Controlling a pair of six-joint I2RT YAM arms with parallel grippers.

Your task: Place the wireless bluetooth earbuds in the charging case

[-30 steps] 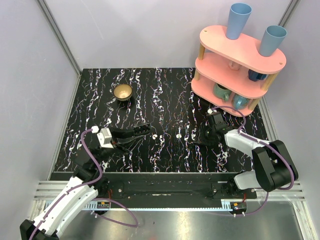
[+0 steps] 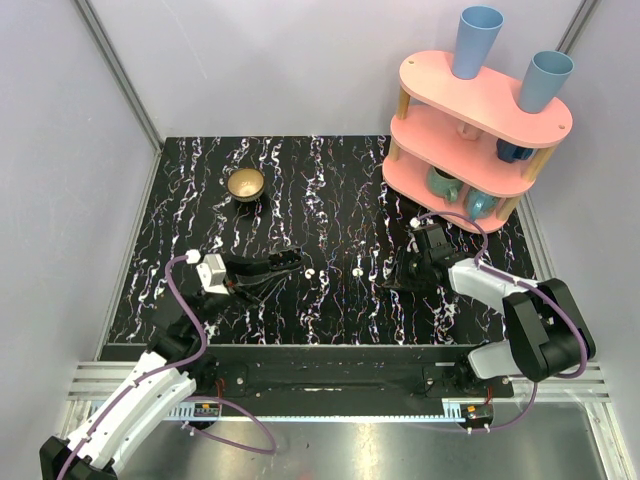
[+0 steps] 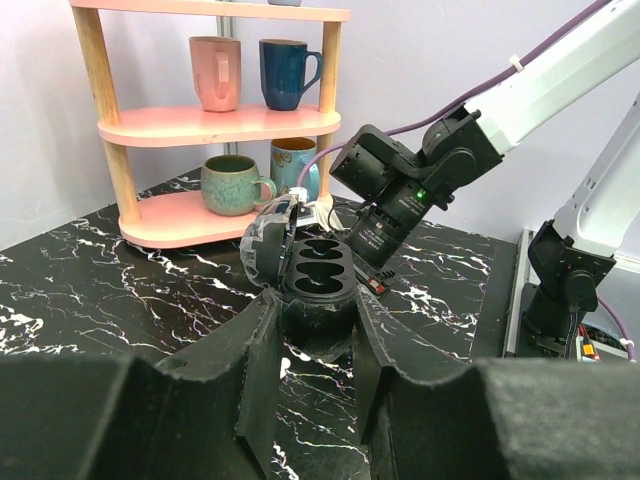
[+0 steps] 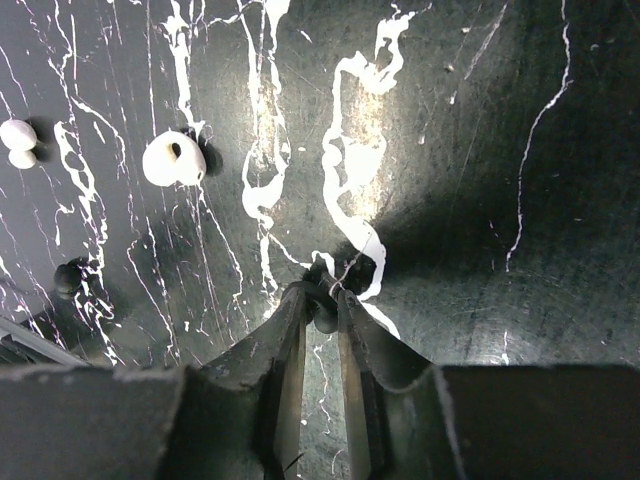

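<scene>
The dark charging case (image 3: 320, 275) faces upward with its round hollows in view, its lid (image 3: 265, 250) standing open to one side. My left gripper is shut on it, holding it above the table; the case (image 2: 285, 259) also shows in the top view. Low over the table in the right wrist view, my right gripper has its fingers a narrow gap apart. A small black earbud (image 4: 325, 316) lies at those fingertips; whether they touch it is hard to see. White earbuds (image 4: 173, 159) and another black earbud (image 4: 67, 278) lie off to the left.
At the back right of the table stands a pink shelf (image 2: 455, 152) with mugs and cups. A brass-coloured bowl (image 2: 246, 184) sits at the back left. Between these two, the marbled table is clear.
Both arms look almost still across the top views. At most there is a slight shift at the right gripper, too small to make out clearly.
</scene>
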